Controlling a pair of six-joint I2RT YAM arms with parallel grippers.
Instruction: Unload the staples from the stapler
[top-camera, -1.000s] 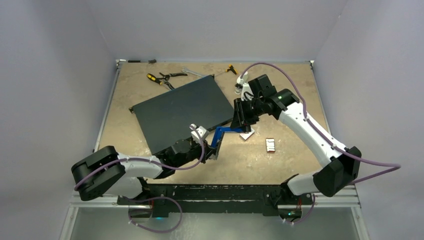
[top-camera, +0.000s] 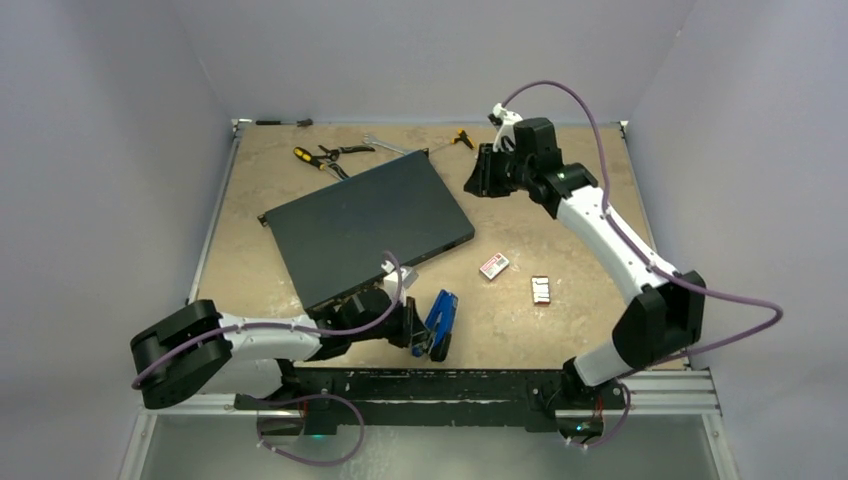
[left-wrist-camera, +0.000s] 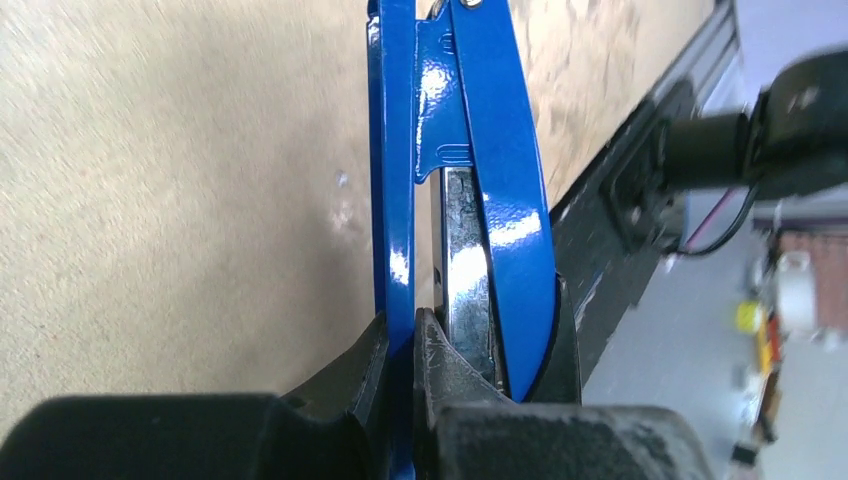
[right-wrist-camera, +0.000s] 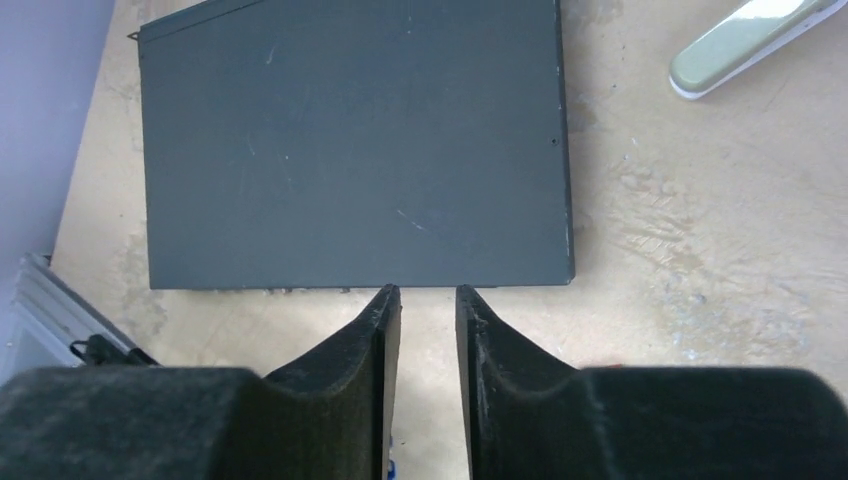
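The blue stapler (top-camera: 441, 322) is at the front middle of the table, its metal staple channel (left-wrist-camera: 462, 266) visible between blue parts in the left wrist view. My left gripper (top-camera: 416, 336) is shut on the stapler's end. My right gripper (top-camera: 484, 178) is high at the back right, away from the stapler, its fingers slightly apart with nothing between them. Two small boxes (top-camera: 494, 266) lie right of the stapler.
A large dark panel (top-camera: 370, 225) covers the left middle. Pliers (top-camera: 332, 156), a wrench (top-camera: 390, 144) and other tools lie along the back. The table's right side is fairly clear.
My right gripper has left the stapler and risen toward the back. My left gripper has carried the stapler toward the front edge, and it no longer looks unfolded sideways.
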